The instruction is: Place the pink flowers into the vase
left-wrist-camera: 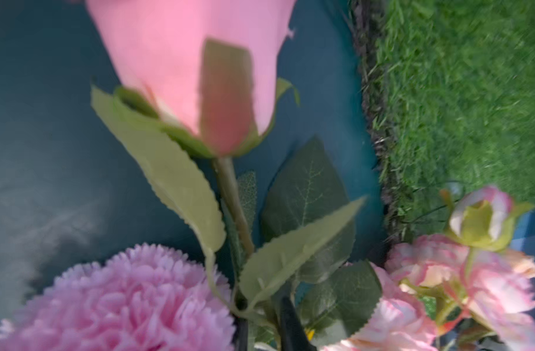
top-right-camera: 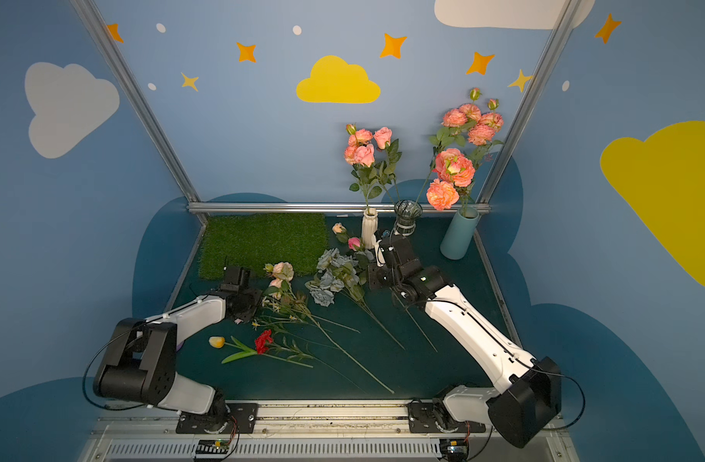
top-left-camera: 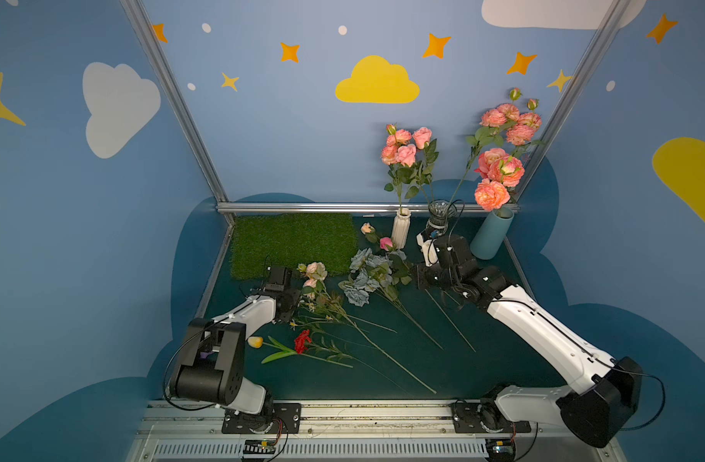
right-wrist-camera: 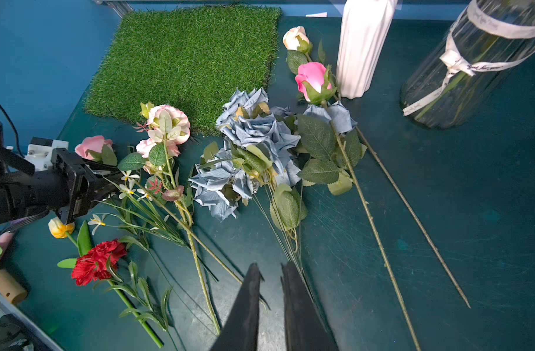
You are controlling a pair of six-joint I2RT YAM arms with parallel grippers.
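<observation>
A pale pink rose (left-wrist-camera: pixel 191 64) fills the top of the left wrist view, its stem and leaves running down to my left gripper. The gripper's fingers stand a little apart around the stem region; contact is hidden by leaves. In the right wrist view this rose (right-wrist-camera: pixel 93 146) lies beside the left gripper. My right gripper is part open and empty, pointing down over bare stems. A bright pink rose (right-wrist-camera: pixel 314 80) lies by the white vase (right-wrist-camera: pixel 365 46). Pink-white blossoms (right-wrist-camera: pixel 167 125) lie near the grass mat. A clear glass vase (right-wrist-camera: pixel 448 87) stands farther right.
Blue-grey flowers (right-wrist-camera: pixel 258 140) lie mid-table. A red carnation (right-wrist-camera: pixel 99 261) and yellow tulip (right-wrist-camera: pixel 61 227) lie nearer the front left. A teal vase (top-left-camera: pixel 492 235) holds coral flowers (top-left-camera: pixel 499 169) at the back right. The grass mat (top-left-camera: pixel 291 235) borders the left gripper's area.
</observation>
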